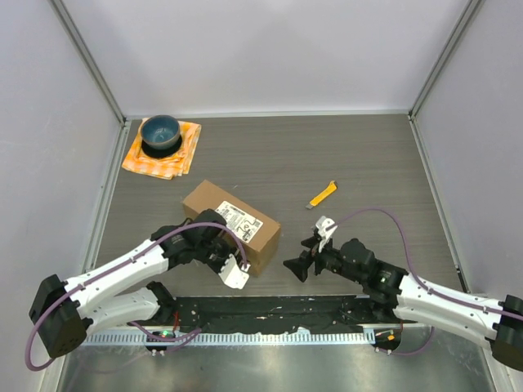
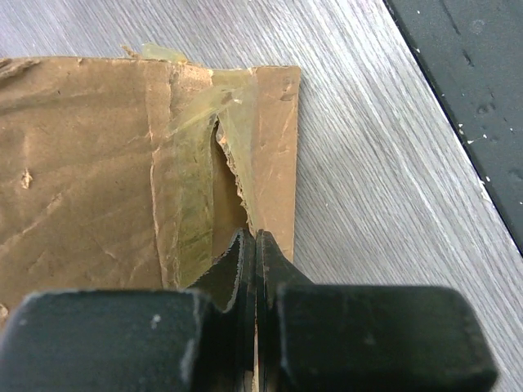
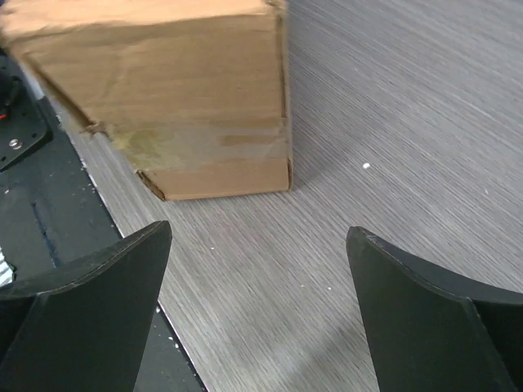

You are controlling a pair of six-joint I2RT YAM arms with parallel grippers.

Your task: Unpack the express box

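Note:
The brown cardboard box (image 1: 258,255) with a white label (image 1: 239,221) lies askew left of the table's middle. In the left wrist view, one taped face (image 2: 73,171) has a slit beside the clear tape (image 2: 194,188). My left gripper is shut, its tips against the slit's torn edge; whether that edge is pinched between them cannot be told. My right gripper (image 1: 301,255) stands open and empty just right of the box, the box (image 3: 204,90) lying beyond its fingers in the right wrist view. A yellow utility knife (image 1: 324,194) lies on the table behind the right gripper.
At the back left, a blue bowl (image 1: 160,131) rests on a black plate over an orange checked cloth (image 1: 149,167). The back middle and right of the grey table (image 1: 376,155) are clear. A dark strip (image 1: 270,314) runs along the front edge.

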